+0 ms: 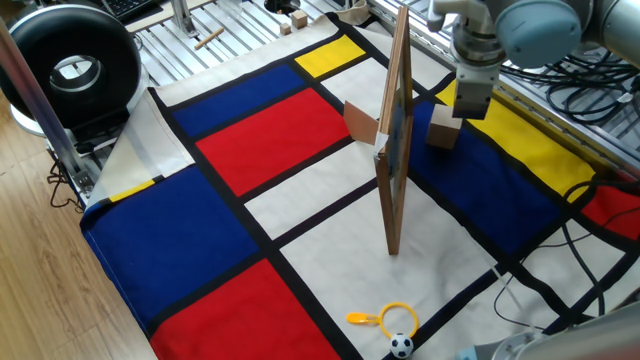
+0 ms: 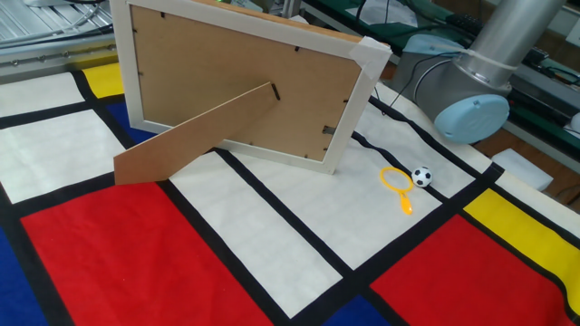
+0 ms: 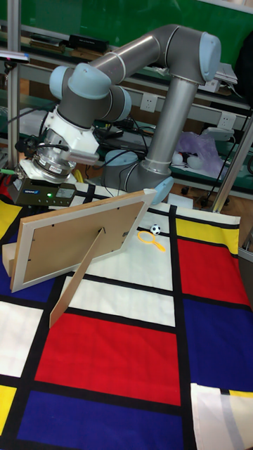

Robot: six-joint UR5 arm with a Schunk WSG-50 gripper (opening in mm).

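Observation:
A picture frame stands upright on the patterned cloth, propped by its back strut. On the cloth behind it, on the arm's side, rests a wooden block; only a sliver of the block shows past the frame in exterior view 3. My gripper hangs close beside the block in exterior view 1, its dark body pointing down. In exterior view 3 the gripper is beyond the frame. No fingers can be made out, so whether the gripper is open or shut and anything between its fingers stay unclear.
A yellow magnifier-shaped ring lies by a small football on white cloth near the arm's base. Two small wooden cubes sit on the slatted metal surface at the back. The red and blue patches before the frame are bare.

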